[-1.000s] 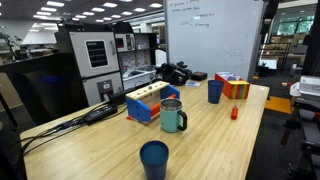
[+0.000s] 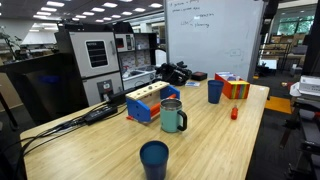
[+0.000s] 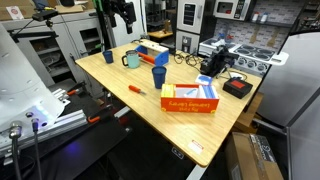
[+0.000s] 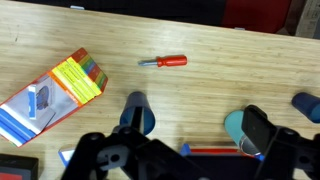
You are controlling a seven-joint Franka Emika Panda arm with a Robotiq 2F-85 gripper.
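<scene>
In the wrist view my gripper stands open high above the table, its dark fingers spread wide and nothing between them. A red screwdriver [image 4: 163, 61] lies alone on the wood beyond the fingers. One dark blue cup [image 4: 139, 108] is just by the left finger, and a teal mug [image 4: 235, 123] is partly covered by the right one. The second blue cup [image 4: 307, 106] sits at the right edge. Exterior view 1 shows the near cup [image 2: 155, 160], the mug [image 2: 172, 118] and the far cup [image 2: 215, 92] all upright, with no gripper in sight.
A yellow and red box [image 3: 189, 103] of packaged items occupies one end of the table. Behind the mug is a blue rack with a wooden top [image 2: 152, 94]. Black cables and a power strip [image 2: 100, 114] run along the back left. Bare wood surrounds the screwdriver.
</scene>
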